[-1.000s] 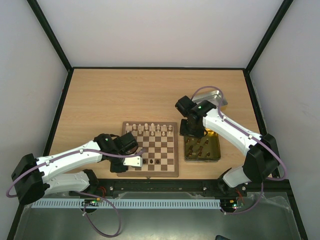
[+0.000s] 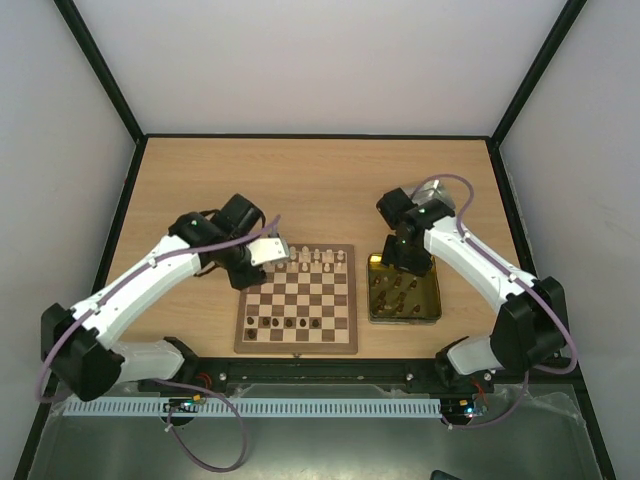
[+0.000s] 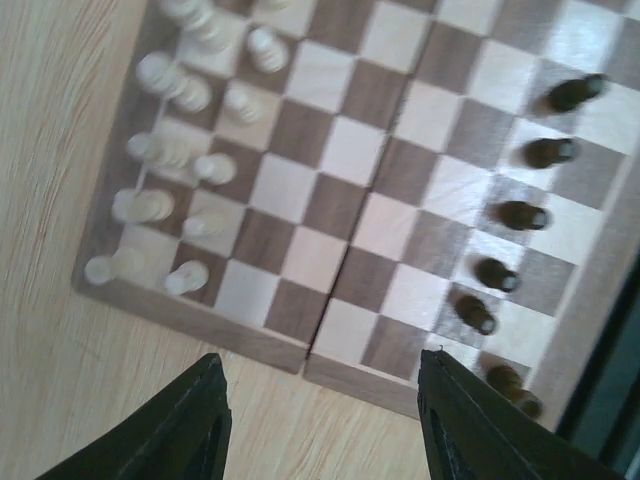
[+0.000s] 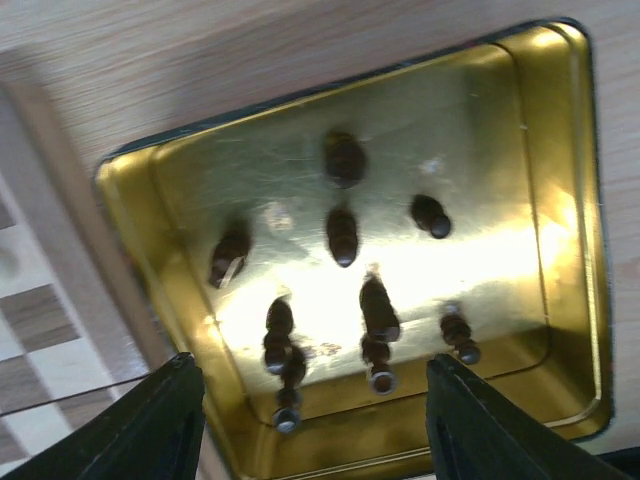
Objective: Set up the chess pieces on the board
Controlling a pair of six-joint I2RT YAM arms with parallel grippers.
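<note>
The chessboard [image 2: 338, 300] holds light pieces in the back rows [image 3: 267, 49] and several dark pieces along the front [image 3: 523, 215], plus one in the near left corner [image 3: 512, 388]. My left gripper is open above the board's back left part, nothing between its fingers. Beside the board, the brass tray [image 4: 570, 300] holds several dark pieces [image 4: 342, 160], some standing, others unclear. My right gripper hangs open over the tray, empty between its fingers.
A silver tray [image 2: 435, 192] sits behind the right arm, partly hidden. The wooden table [image 2: 290, 185] is clear behind the board. The frame and walls border the workspace.
My left arm has moved back from the board's front toward its rear, uncovering the dark pieces at the front. My right arm has shifted slightly to the right over the tray.
</note>
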